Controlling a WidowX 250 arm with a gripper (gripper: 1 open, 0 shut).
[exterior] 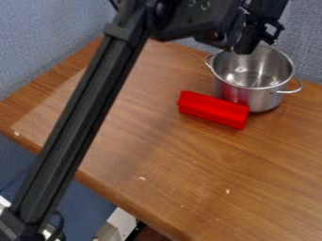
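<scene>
A steel two-handled pot [251, 89] stands at the back right of the wooden table [164, 188]. A red block [213, 109] lies just in front of the pot, toward the left. My black gripper [254, 40] hangs over the back rim of the pot, at the top of the view, partly cropped. It looks shut, with nothing visible between its fingers.
The long black arm runs diagonally from lower left to top, hiding part of the table. The front and right of the table are clear. Grey padded walls stand behind, and a white object lies off the table at bottom left.
</scene>
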